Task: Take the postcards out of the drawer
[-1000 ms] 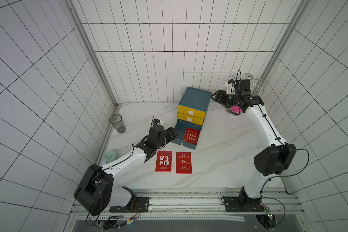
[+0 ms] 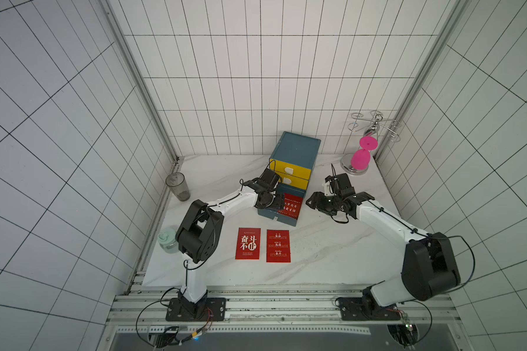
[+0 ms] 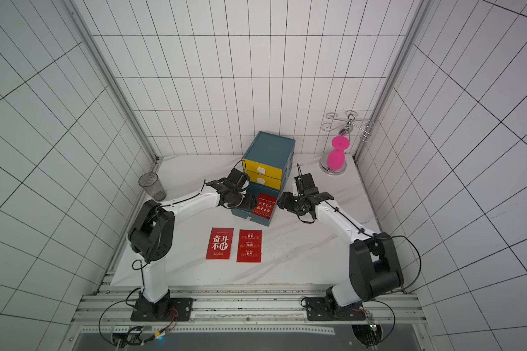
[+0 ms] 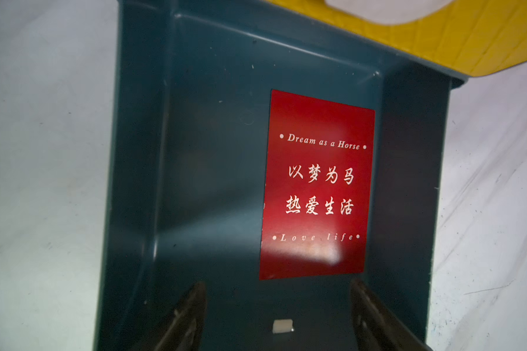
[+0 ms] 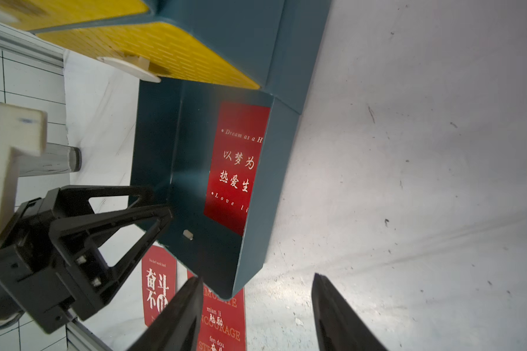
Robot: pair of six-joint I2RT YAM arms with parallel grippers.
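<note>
One red postcard with white lettering lies flat in the right half of the pulled-out dark teal drawer. Two more red postcards lie on the table in front: one with large white characters and one with several text lines. Over the drawer's left part hangs my left gripper, its fingers apart and empty; in its wrist view the card lies beyond the fingertips. Just right of the drawer is my right gripper, fingers apart with bare table between them.
The teal cabinet with yellow upper drawers stands behind the open drawer. A clear glass and a green object are at the left. A metal stand with a pink item is at the back right. Front right table is clear.
My left gripper has moved right, from the drawer's left edge to above its inside. My right gripper has come down and forward, closer to the drawer. The postcards have not moved.
</note>
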